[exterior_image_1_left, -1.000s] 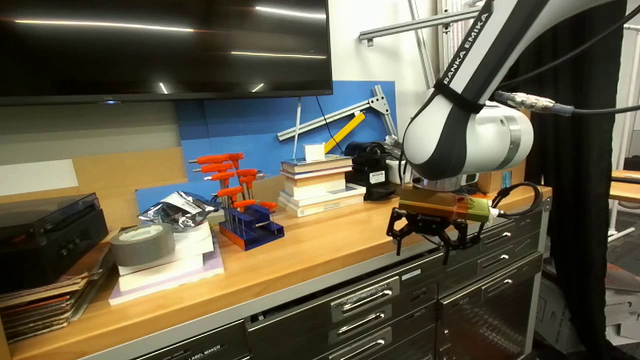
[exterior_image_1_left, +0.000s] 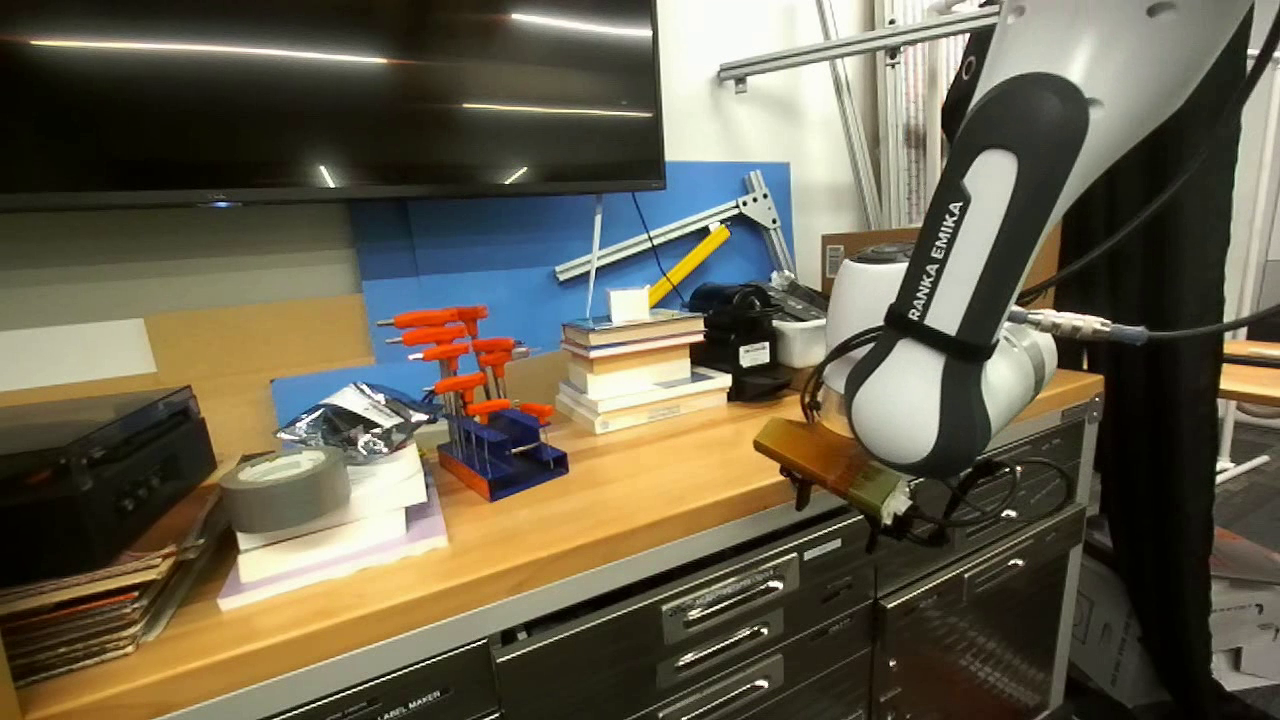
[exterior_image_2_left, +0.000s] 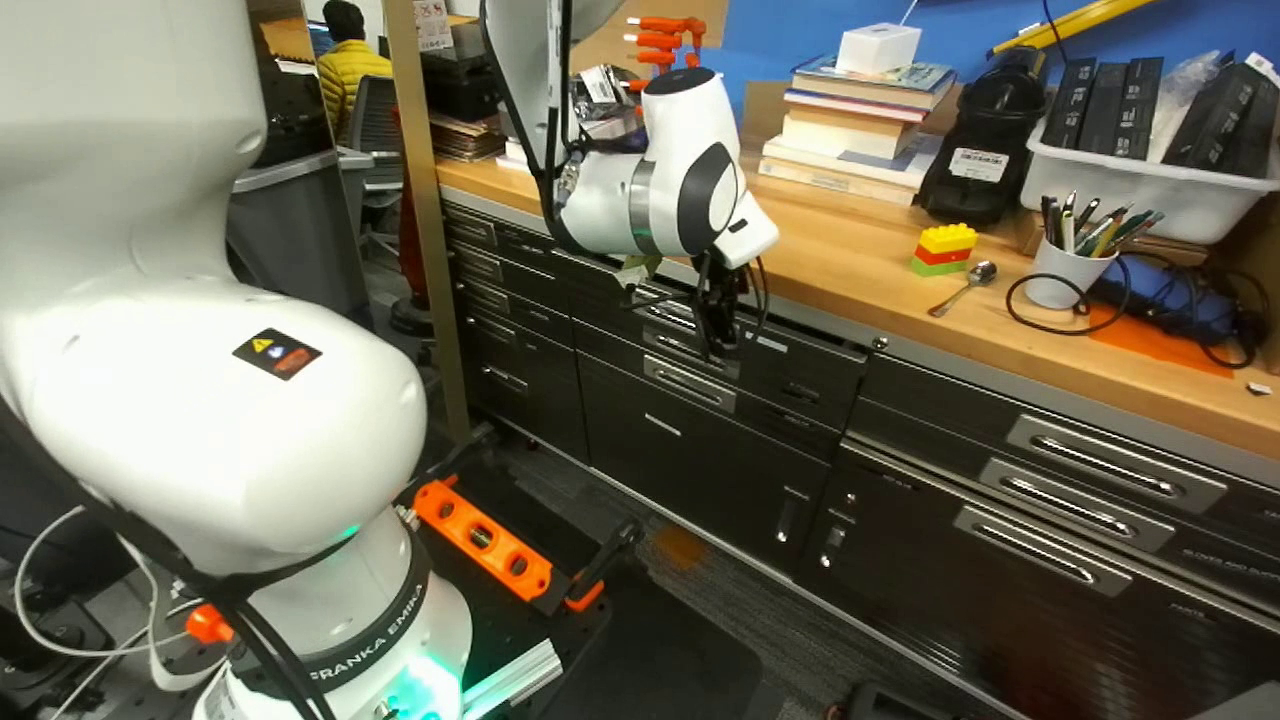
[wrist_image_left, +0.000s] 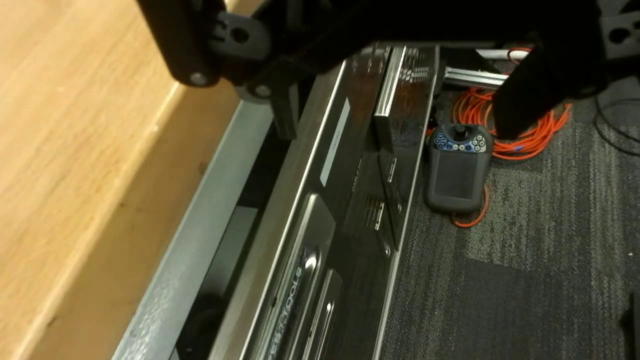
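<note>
My gripper stands open in the wrist view, one finger (wrist_image_left: 286, 111) over the gap behind the top drawer's front edge and the other finger (wrist_image_left: 519, 105) out over the floor side. Nothing shows between them. In exterior view 1 the gripper is tilted at the bench's front edge, its fingertips partly hidden. The dark metal top drawer (exterior_image_1_left: 828, 574) is slightly pulled out, leaving a narrow dark slot under the worktop (exterior_image_1_left: 624, 480). Whether a finger touches the drawer, I cannot tell. Exterior view 2 shows the hand (exterior_image_2_left: 746, 234) in front of the drawers.
On the worktop stand a hex-key holder (exterior_image_1_left: 510, 450), stacked books (exterior_image_1_left: 630, 366), toy bricks (exterior_image_2_left: 944, 250), a spoon (exterior_image_2_left: 963, 288) and a pen cup (exterior_image_2_left: 1062, 274). A handheld controller (wrist_image_left: 459, 171) and orange cable (wrist_image_left: 528, 141) lie on the carpet. The space before the drawers is mostly free.
The arm's wrist has come down, and the hand has turned and tilted at the bench edge. Both fingers showed clearly, spread apart, before. The objects on the worktop have not moved.
</note>
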